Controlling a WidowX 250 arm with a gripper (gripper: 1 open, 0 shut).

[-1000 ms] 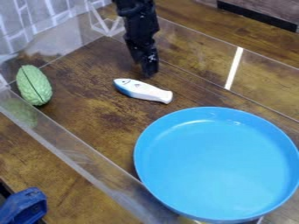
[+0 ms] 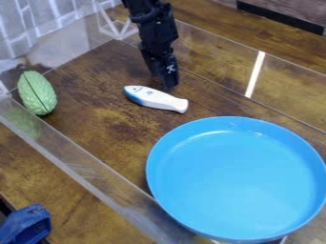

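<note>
The black robot arm reaches down from the top of the camera view, its gripper [image 2: 163,69] low over the wooden surface, behind a white and blue bottle-shaped object [image 2: 158,98] lying on its side. The dark fingers blend into the wood, so what lies between them is hard to tell. A pale green ridged vegetable-like object [image 2: 37,92] sits at the left. A large round blue plate [image 2: 235,179] fills the lower right.
A blue object [image 2: 23,225] is at the bottom left corner, partly cut off. A clear barrier runs along the left and lower left. Bare wood lies at the centre left and upper right.
</note>
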